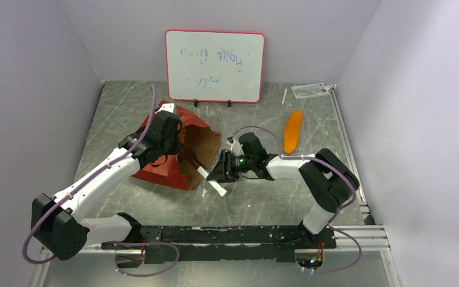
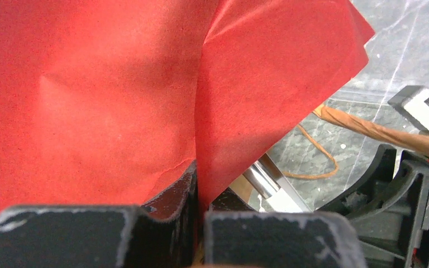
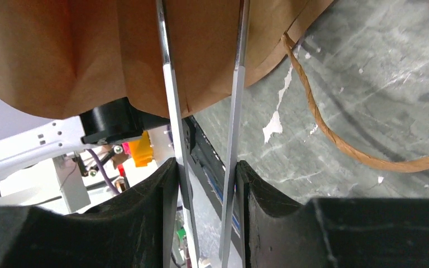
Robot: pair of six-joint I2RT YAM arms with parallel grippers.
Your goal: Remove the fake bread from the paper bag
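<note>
The red paper bag (image 1: 166, 170), brown inside, lies with its mouth facing right in the top view. My left gripper (image 1: 173, 128) is shut on the bag's red paper edge; in the left wrist view the paper (image 2: 117, 100) runs between its fingers. Facing the mouth is my right gripper (image 1: 215, 174), its fingers apart. Between them lie the metal tongs (image 3: 232, 128) with white handles, one arm along each finger; their tips reach into the bag and stand spread. I cannot make out any fake bread inside the bag.
A long orange object (image 1: 293, 131) lies flat on the grey table at the right. The whiteboard (image 1: 215, 66) leans on the back wall. A twisted paper handle (image 3: 357, 153) loops beside the bag's mouth. The table between the orange object and the right arm is bare.
</note>
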